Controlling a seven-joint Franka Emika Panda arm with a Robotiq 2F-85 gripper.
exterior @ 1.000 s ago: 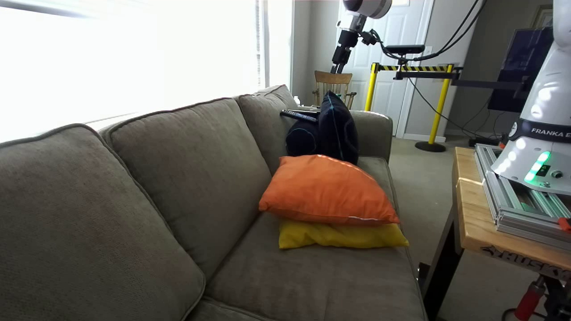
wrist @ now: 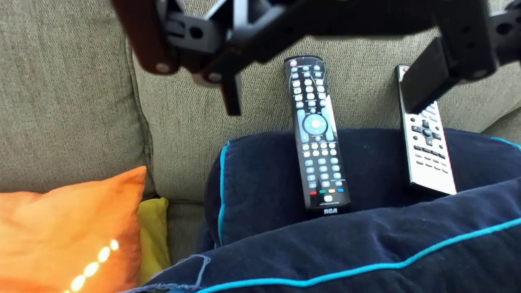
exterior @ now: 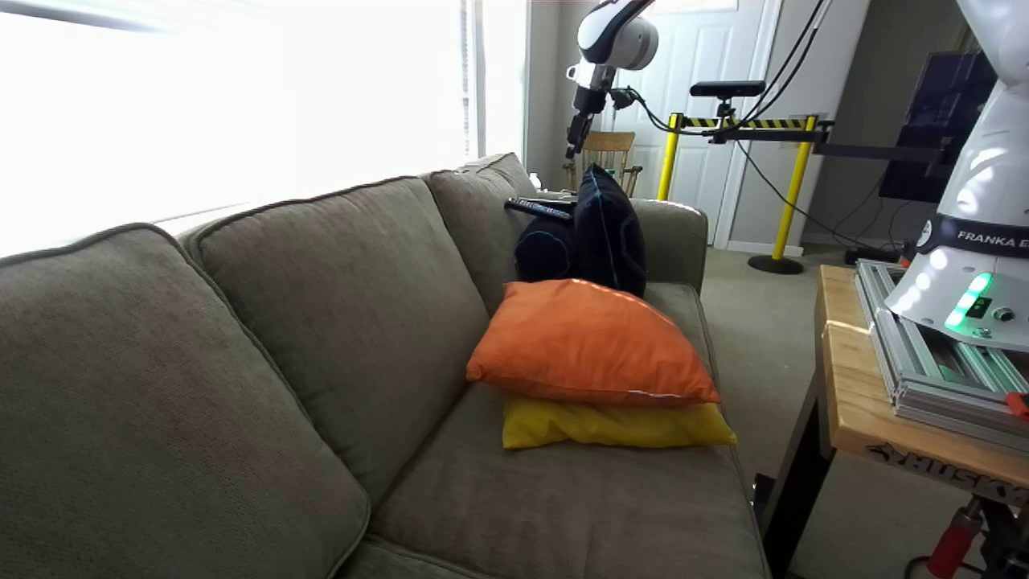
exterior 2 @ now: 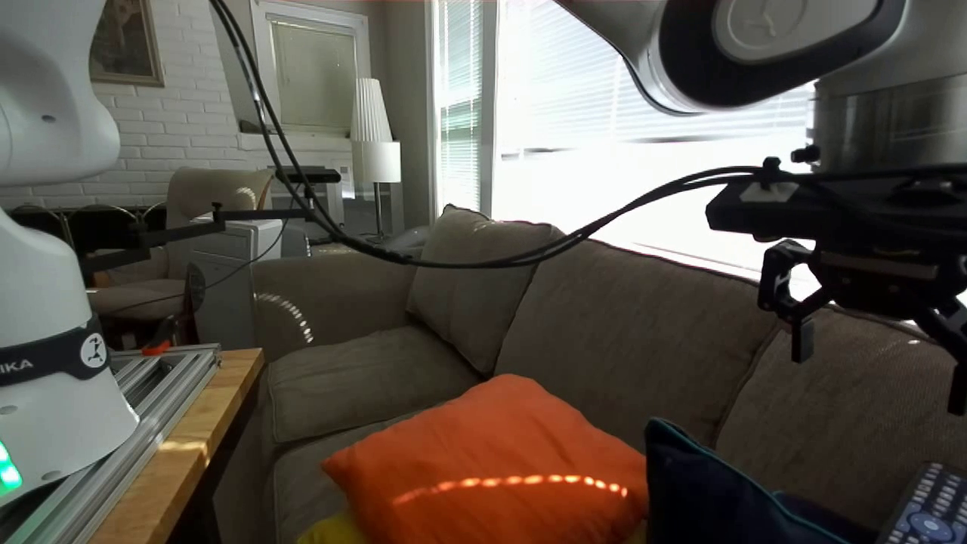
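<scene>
My gripper is open, its fingers wide apart and nothing between them. It hangs in the air above the far end of the couch. In the wrist view a black RCA remote [wrist: 320, 141] shows below the gap between the fingers, resting on a navy pillow [wrist: 263, 185] and against the couch back. To its right lies a silver remote [wrist: 427, 141], its upper part hidden by one finger. A second navy pillow [wrist: 351, 254] with light-blue piping covers the foreground. In exterior view 2 the gripper [exterior 2: 879, 376] is high above the black remote [exterior 2: 931, 508].
An orange pillow [exterior: 588, 342] lies on a yellow one [exterior: 617, 425] on the middle seat. The couch back [exterior: 357, 289] runs along the window. The near seat is bare. A wooden bench [exterior: 858, 386] carries the robot base beside the couch.
My gripper has moved left in exterior view 1, toward the couch back, and slightly lower. The pillows and the remote visible there have not moved.
</scene>
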